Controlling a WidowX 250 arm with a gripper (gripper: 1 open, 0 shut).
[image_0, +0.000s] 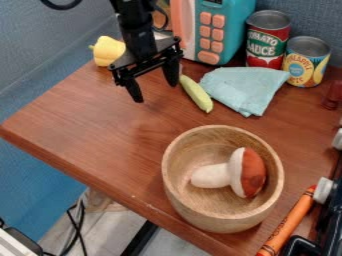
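Observation:
My black gripper hangs open over the back middle of the wooden table, with no object seen between its fingers. Just right of it a pale yellow-green elongated vegetable lies on the table. A wooden bowl at the front holds a toy mushroom with a red-brown cap and white stem. A yellow object stands behind the arm at the back left.
A light blue cloth, a tomato can, a second can and a teal toy appliance crowd the back right. An orange crayon and black items line the right edge. The left table area is otherwise clear.

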